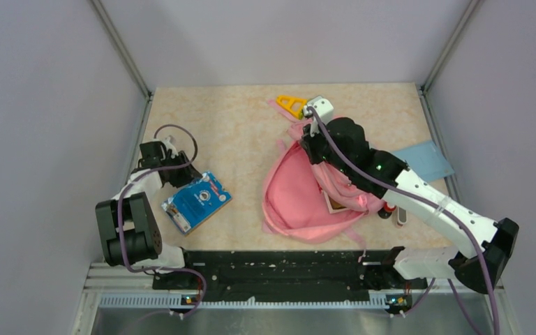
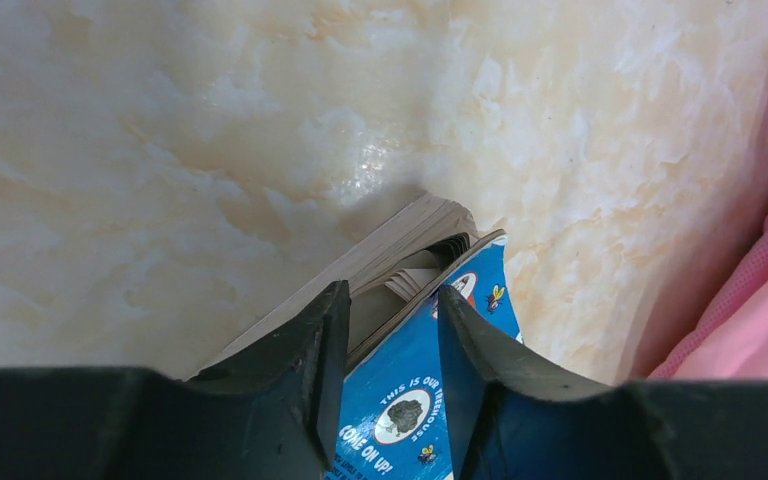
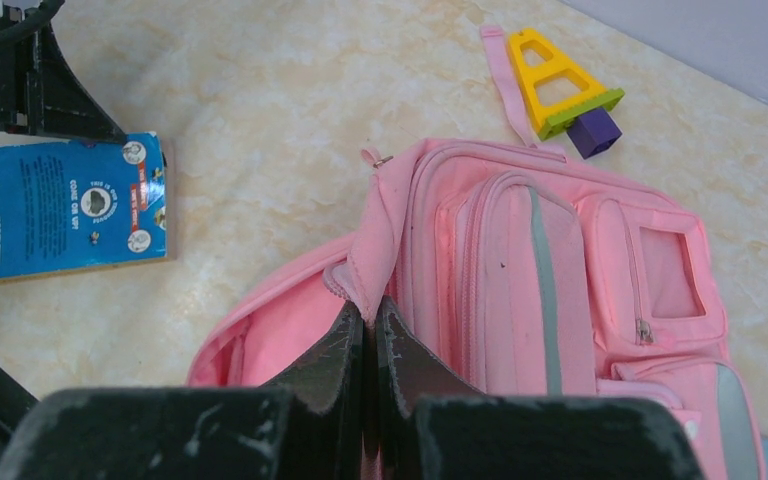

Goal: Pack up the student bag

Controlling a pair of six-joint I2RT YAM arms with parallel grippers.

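Note:
A thick blue book (image 1: 199, 199) lies on the table's left side, its back cover spread a little from the pages (image 2: 380, 250) in the left wrist view. At its top edge is my left gripper, fingers parted, with the cover's edge running between them. Whether both fingers press on it cannot be told. The pink bag (image 1: 300, 192) lies with its mouth gaping towards the book. My right gripper is shut on a fold of the bag's rim (image 3: 372, 265), holding it up. A framed item (image 1: 333, 203) shows partly inside the bag.
Behind the bag sit a yellow triangular piece (image 3: 545, 75) and a purple block (image 3: 594, 131). A light-blue folder (image 1: 424, 162) lies at right, with small items (image 1: 400, 218) near the bag's right side. Bare table separates book and bag.

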